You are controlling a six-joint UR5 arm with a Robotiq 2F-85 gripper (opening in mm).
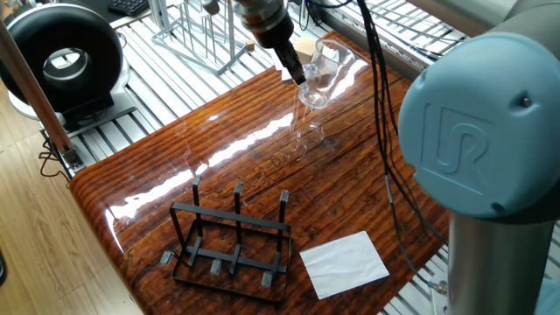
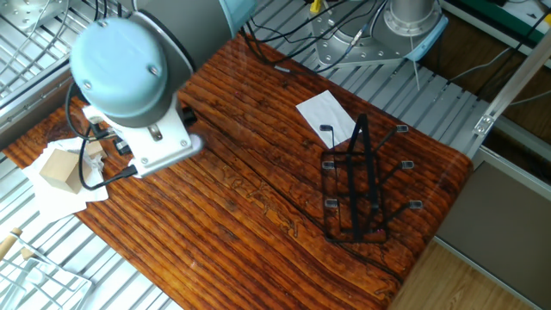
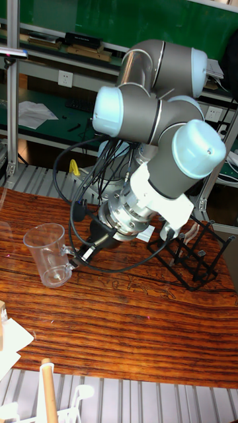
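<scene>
A clear mug, mouth upward and leaning somewhat, is at the left in exterior view 3. My gripper is shut on its handle side. In exterior view 1 the dark gripper reaches down to the same transparent mug near the table's far edge, and the mug looks strongly tipped. A faint reflection lies below it, so it appears held above the surface. The arm hides most of the mug and the fingers in exterior view 2. A black wire rack with upright prongs stands empty on the wooden table.
A white sheet lies beside the rack. A wooden block and white paper sit at the table's edge near the arm. Dark cables hang beside the arm. The middle of the table is clear.
</scene>
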